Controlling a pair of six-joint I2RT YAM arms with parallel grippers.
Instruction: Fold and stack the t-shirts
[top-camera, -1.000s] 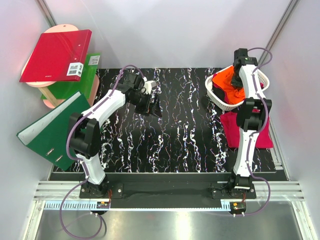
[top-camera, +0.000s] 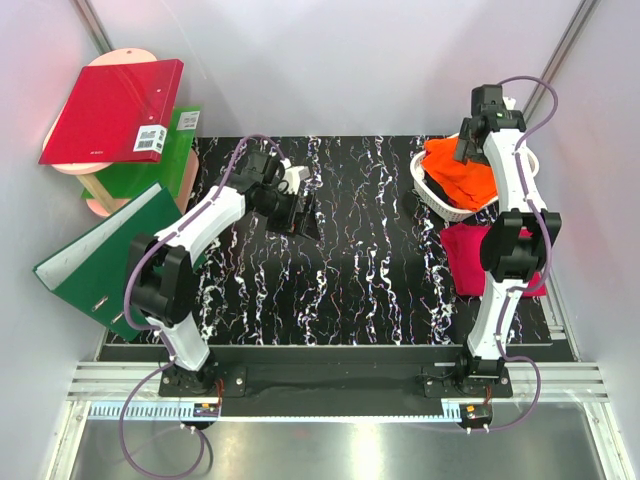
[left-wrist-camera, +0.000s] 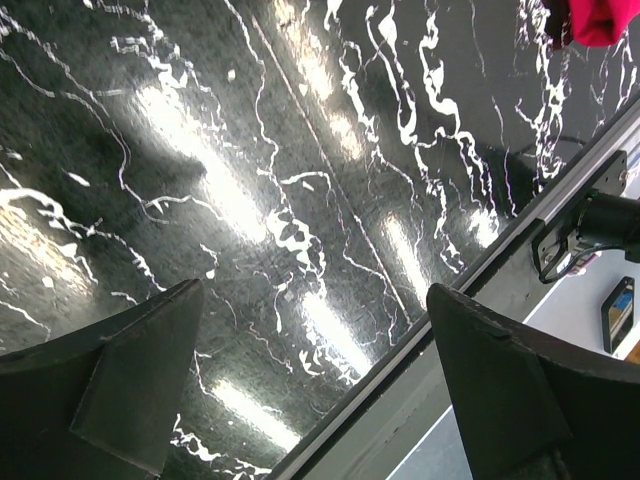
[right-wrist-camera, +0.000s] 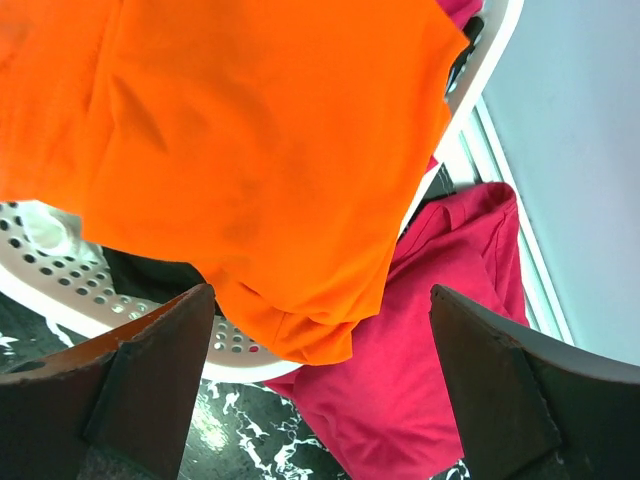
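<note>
An orange t-shirt (top-camera: 455, 175) (right-wrist-camera: 250, 150) lies crumpled in the white perforated basket (top-camera: 430, 200) (right-wrist-camera: 60, 290) at the back right, draped over its near rim. My right gripper (top-camera: 472, 145) is over it, open, with no cloth held between its fingers. A red t-shirt (top-camera: 465, 260) (right-wrist-camera: 380, 390) lies on the marble table in front of the basket. My left gripper (top-camera: 300, 220) hangs open and empty over the bare left-middle of the table.
Red and green binders (top-camera: 110, 110) sit on a wooden stand at the back left, with another green binder (top-camera: 85, 260) leaning before it. The middle of the table (top-camera: 350, 260) is clear. Walls border the sides and back.
My right gripper rose out of the basket. The orange t-shirt has shifted, covering more of another red cloth in the basket. The left arm is nearly still.
</note>
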